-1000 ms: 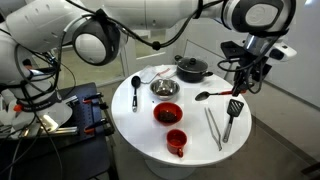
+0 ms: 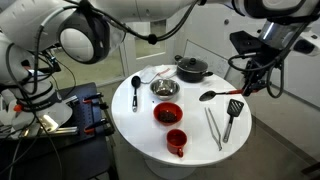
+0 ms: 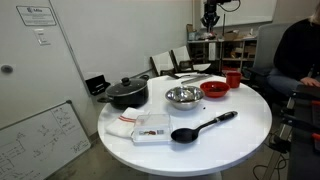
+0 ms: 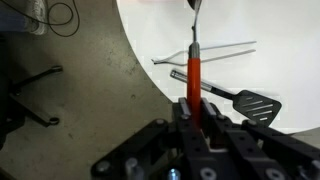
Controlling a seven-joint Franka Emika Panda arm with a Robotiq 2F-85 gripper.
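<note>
A spoon with a red handle (image 4: 194,82) and a dark bowl end (image 2: 207,96) is held over the right side of the round white table. My gripper (image 2: 246,88) is shut on the handle's far end. In the wrist view the handle runs up from between the fingers, and the bowl end is cut off near the top edge. Beneath it on the table lie metal tongs (image 2: 213,128) and a black slotted spatula (image 2: 234,108). Far back in exterior view 2, the arm (image 3: 212,15) looks small, with the grip hard to make out.
A black lidded pot (image 2: 192,69), steel bowl (image 2: 166,89), red bowl (image 2: 167,114) and red mug (image 2: 176,142) stand on the table. A black spoon (image 2: 135,90) lies at left, with a clear container (image 3: 154,129) nearby. Bare white surface shows at the front left.
The arm and gripper have shifted to the right in exterior view 1 over the last second, carrying the spoon slightly with them. Everything on the table stays put.
</note>
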